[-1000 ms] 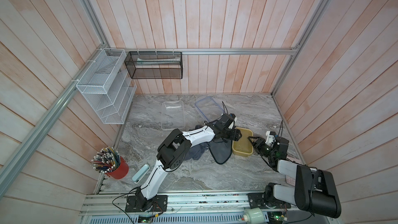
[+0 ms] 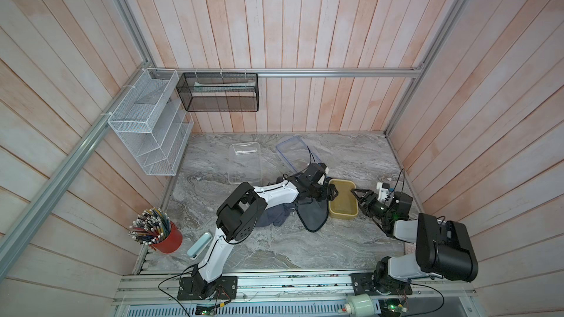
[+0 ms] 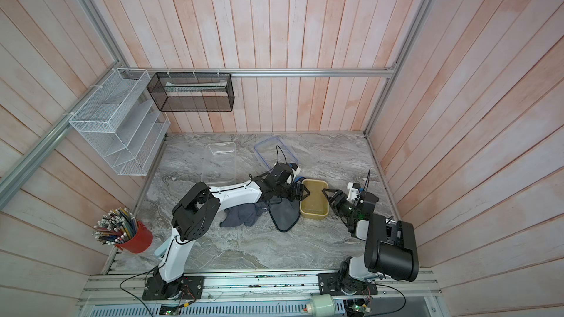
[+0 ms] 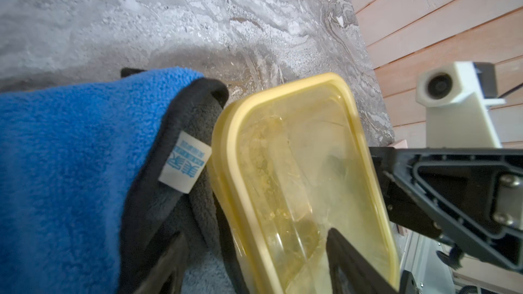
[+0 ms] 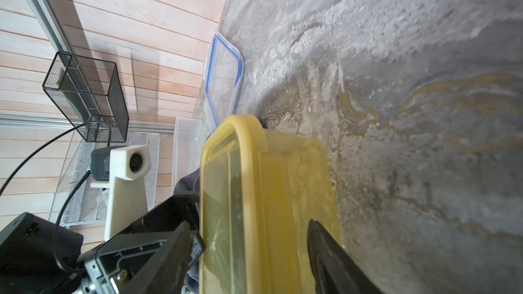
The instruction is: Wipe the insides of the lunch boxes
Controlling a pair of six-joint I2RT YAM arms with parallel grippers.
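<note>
A yellow plastic lunch box (image 2: 343, 202) stands on the marble top beside a grey cloth with blue fleece (image 4: 76, 179) and a white label. My left gripper (image 2: 329, 190) is over the cloth at the box's left edge, fingers apart, with the box's near wall between them in its wrist view; I cannot tell that it grips anything. My right gripper (image 2: 361, 196) is open at the box's right side, fingers either side of the box in its wrist view.
A clear container (image 2: 245, 164) and a blue-rimmed one (image 2: 293, 152) lie at the back. A red cup of pens (image 2: 167, 237) is front left. Wire baskets (image 2: 217, 91) hang on the walls. The front centre counter is clear.
My left gripper has moved slightly left and toward the front; my right arm has shifted a little inward toward the box, which has moved slightly back.
</note>
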